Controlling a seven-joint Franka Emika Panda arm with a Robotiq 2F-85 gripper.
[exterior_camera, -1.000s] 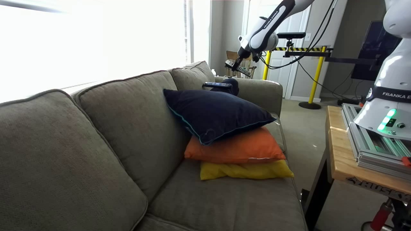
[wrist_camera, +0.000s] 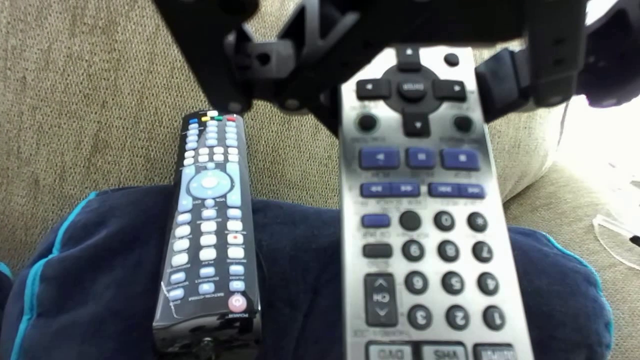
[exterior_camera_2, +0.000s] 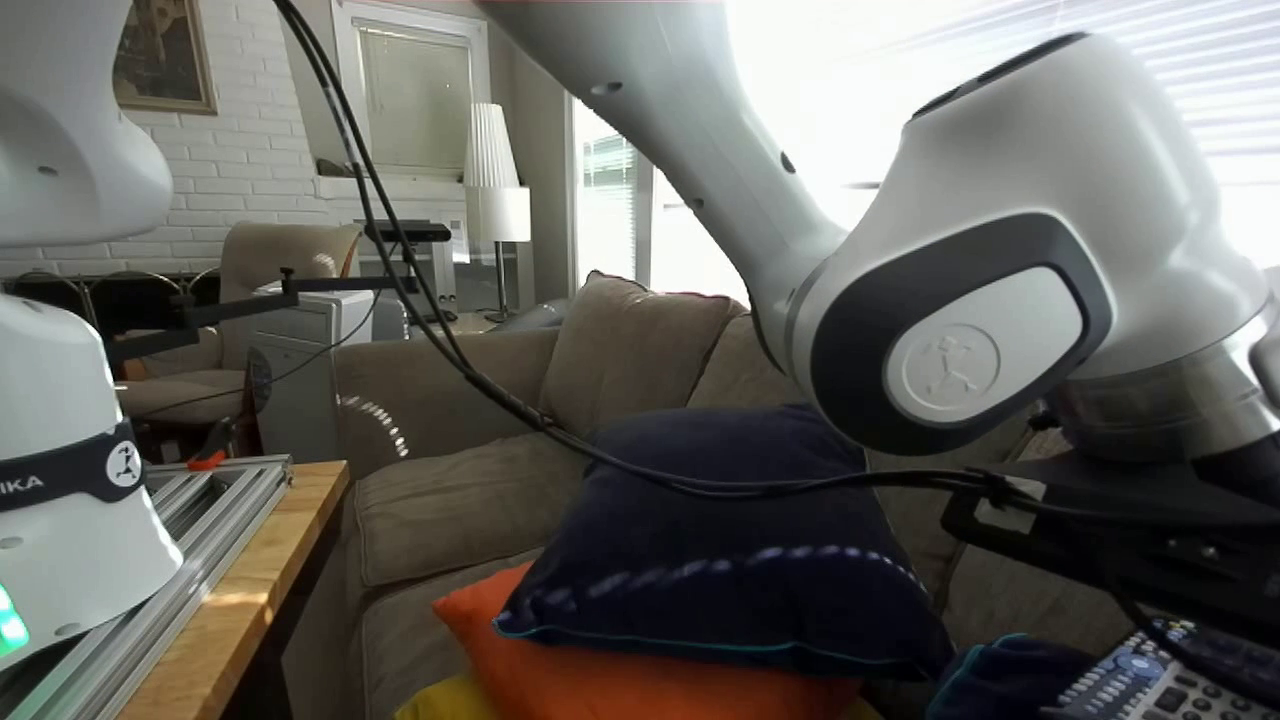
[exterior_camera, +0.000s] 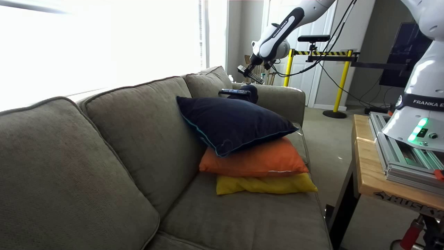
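My gripper is shut on a silver remote (wrist_camera: pixel 429 240), gripping it across its width near the arrow buttons. In exterior view 1 this silver remote (exterior_camera: pixel 250 75) hangs in the air above the couch, clear of what lies below. A black remote (wrist_camera: pixel 208 240) with pale blue and white buttons rests on a small dark blue pillow (wrist_camera: pixel 300 252), left of the silver one in the wrist view. Exterior view 1 also shows the black remote (exterior_camera: pixel 235 91), behind the large navy pillow (exterior_camera: pixel 237 121). In exterior view 2 the fingertips are hidden by the arm.
Under the navy pillow lie an orange pillow (exterior_camera: pixel 258 160) and a yellow pillow (exterior_camera: pixel 266 184). The couch's front seat (exterior_camera: pixel 245 221) is bare. A wooden bench (exterior_camera: pixel 395 183) carries the arm's base on the right. Dark cables (exterior_camera_2: pixel 720 488) hang along the arm.
The arm and the silver remote in its gripper have moved slightly left and down in exterior view 1. The pillows and the black remote stay where they were.
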